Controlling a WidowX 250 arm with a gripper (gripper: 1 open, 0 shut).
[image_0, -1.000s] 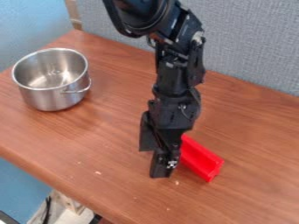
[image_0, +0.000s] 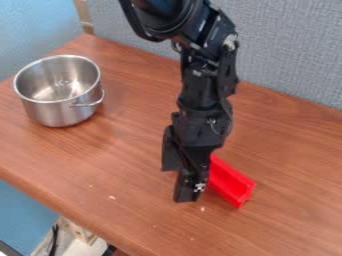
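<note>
My black gripper (image_0: 185, 180) is lowered to the wooden table, its fingers pointing down just left of a red block (image_0: 230, 183). The block lies at a slant, its upper-left end partly behind the gripper. The fingers are open; whether they touch the block cannot be told from this view. A steel pot (image_0: 59, 90) with side handles stands at the back left, well apart from the gripper.
The wooden table (image_0: 107, 180) is clear in front and to the right. Its edge runs along the lower left, with cables beyond. A grey padded wall stands behind the table.
My arm and gripper have shifted very slightly; the block and pot stay in place.
</note>
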